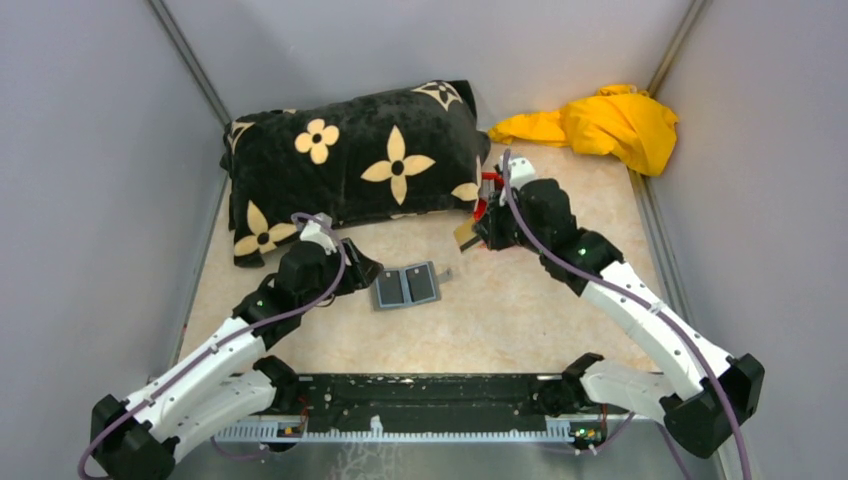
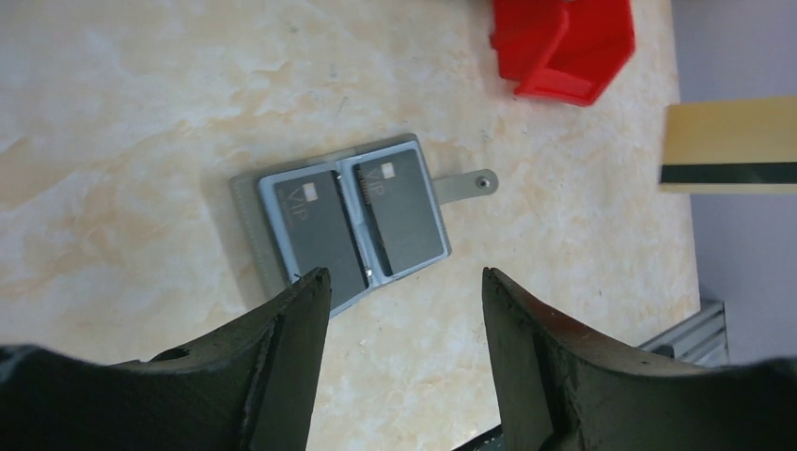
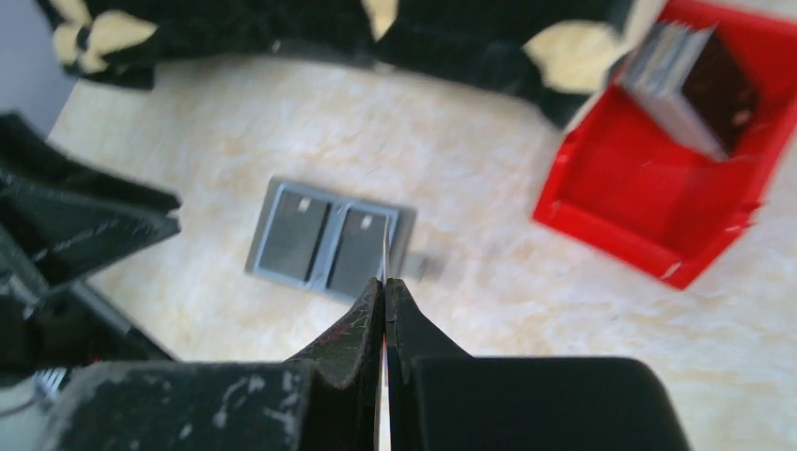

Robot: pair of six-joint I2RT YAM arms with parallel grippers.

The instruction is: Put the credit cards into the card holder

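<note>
My right gripper (image 1: pixel 484 232) is shut on a gold card (image 1: pixel 466 236) with a dark stripe, held out to the right of the holder. In the right wrist view that card shows edge-on as a thin upright line from the fingertips. The grey card holder (image 2: pixel 254 216) lies unfolded, with a dark VIP card (image 2: pixel 404 211) in its right pocket and another VIP card (image 2: pixel 324 230) in its left. My left gripper is open and empty above the holder's left side; in the top view it is at the holder's upper left.
A red box (image 3: pixel 611 246) with several stacked cards (image 3: pixel 672 80) stands right of the holder, mostly hidden by my right arm from above. Behind are a black patterned pillow (image 1: pixel 360 160) and a yellow cloth (image 1: pixel 620 130). Tabletop in front is clear.
</note>
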